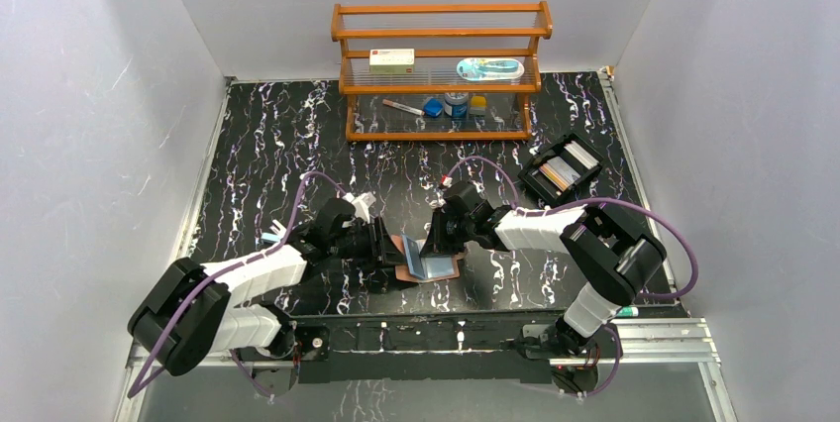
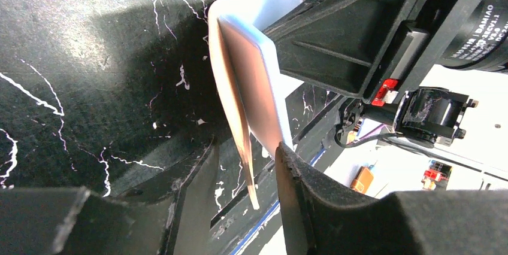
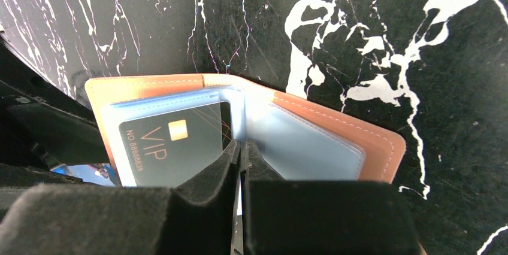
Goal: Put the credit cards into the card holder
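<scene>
The tan card holder (image 1: 440, 274) lies open on the marble table between both grippers, with clear pale-blue sleeves (image 3: 305, 147); a dark VIP card (image 3: 171, 144) shows in one sleeve in the right wrist view. My left gripper is part open at the holder's near flap, whose edge hangs between and beyond the fingertips in the left wrist view. My right gripper (image 1: 432, 244) is closed on the holder's sleeves near the fold (image 3: 238, 117); exactly what sits between its fingertips is hidden.
A wooden rack (image 1: 441, 135) with a box and small items stands at the back. A black tray (image 1: 561, 169) of cards is at the right. The rear middle and left of the table are clear.
</scene>
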